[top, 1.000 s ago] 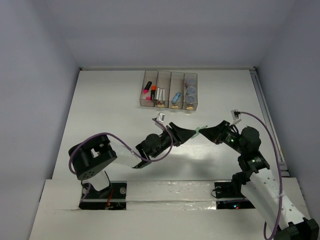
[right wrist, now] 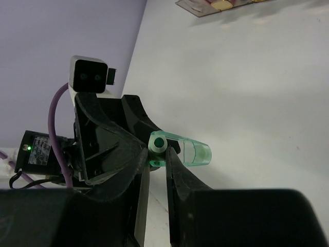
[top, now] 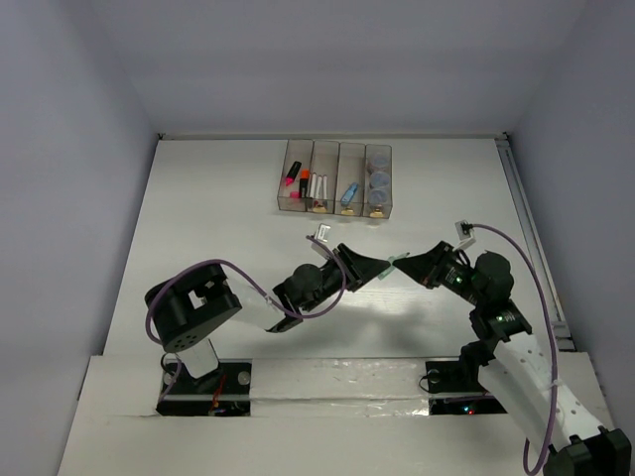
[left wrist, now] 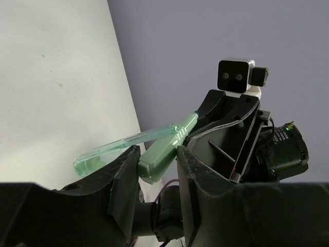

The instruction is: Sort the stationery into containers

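Note:
A pale green translucent stationery piece (top: 386,271) with a slim arm along its side is held in the air between my two grippers. My right gripper is shut on one end of it. In the left wrist view, the green piece's thick end (left wrist: 152,167) lies between the fingertips of my left gripper. Those fingers stand apart on either side of it, and whether they press on it is unclear. Behind both grippers stands the clear divided container (top: 335,211), holding markers (top: 304,184), white sticks (top: 318,187) and a blue item (top: 349,193).
The container's right compartment holds several round translucent items (top: 379,180). Its near edge is at the top of the right wrist view. Bare white table (top: 218,198) lies left of the container and in front of it. The two gripper bodies are very close together.
The left arm's rear part and wrist have shifted slightly to the right, and the left wrist has turned a little. The green piece hangs at a somewhat steeper slant. The right arm has barely moved.

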